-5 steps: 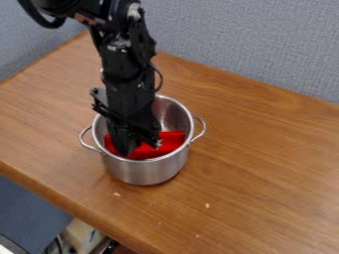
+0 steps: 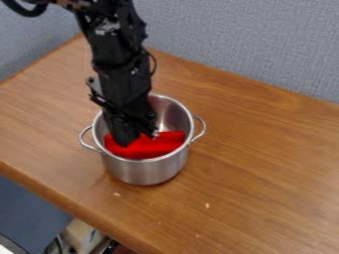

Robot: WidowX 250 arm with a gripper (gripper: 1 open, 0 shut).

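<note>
A steel pot [image 2: 143,169] with two wire loop handles stands on the wooden table, a red object [image 2: 155,146] lying inside it. My black gripper [image 2: 125,133] reaches down into the left part of the pot, over the red object. Its fingertips are dark and hard to make out; it is shut, and I see nothing held in it.
The wooden table [image 2: 259,169] is clear to the right of the pot and behind it. Its front left edge runs close to the pot, with a dark blue area beyond. A grey textured wall [image 2: 252,45] rises behind.
Over the last second my gripper has shifted slightly within the pot, now a little higher, and more of the red object's left part shows. The pot stands in the same place.
</note>
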